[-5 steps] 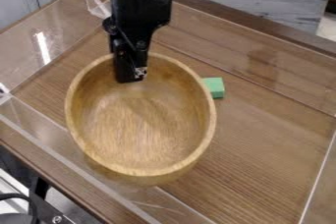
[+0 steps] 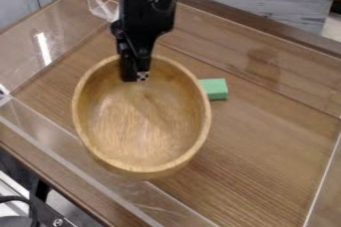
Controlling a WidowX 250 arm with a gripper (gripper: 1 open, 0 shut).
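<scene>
A large oval wooden bowl [image 2: 142,123] fills the middle of the camera view, its opening facing the camera. My black gripper [image 2: 136,67] comes down from the top and is shut on the bowl's far rim. The fingertips are small and dark against the rim, partly hard to make out.
A small green block [image 2: 213,89] lies right of the bowl on the wooden table [image 2: 266,151]. The table's right part is otherwise bare. Clear plastic strips run along the left side, and grey boards stand at the back.
The bowl looks slightly smaller and has shifted a little back, away from the camera, with my gripper on its rim.
</scene>
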